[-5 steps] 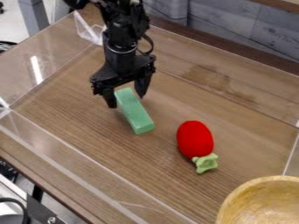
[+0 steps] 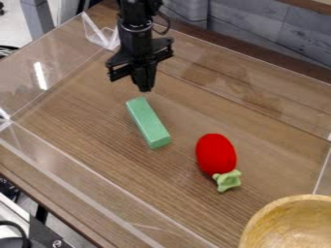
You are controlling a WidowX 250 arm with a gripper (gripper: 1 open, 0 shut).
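Observation:
My black gripper hangs over the upper middle of the wooden table, shut, with nothing visible between its fingers. Below it and apart from it lies a flat green rectangular block, angled from upper left to lower right. A red oval object lies to the lower right, with a small light-green piece at its lower end.
A yellow bowl is cut off at the bottom right corner. The wooden table is clear on the left and upper right. A dark raised edge runs along the back right, and black cables lie at the lower left corner.
My gripper closed its fingers at the upper end of the green block but didn't get hold of it. The gripper has moved up and back, away from the green block, which now shows fully. The block stays in about the same place.

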